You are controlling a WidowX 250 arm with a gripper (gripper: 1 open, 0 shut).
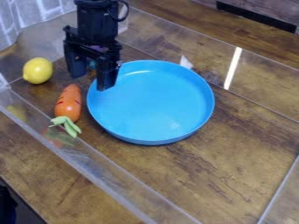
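My black gripper (90, 72) reaches down from the top, over the left rim of a round blue plate (153, 105), with its fingers apart. Whether anything is between them is hard to make out. Left of the plate lies an orange carrot (68, 105) with green leaves. A yellow lemon (38, 71) sits farther left.
A wooden table (222, 175) surrounds these things, with clear space to the right and front. Transparent panels or strips cross the left side and the right edge.
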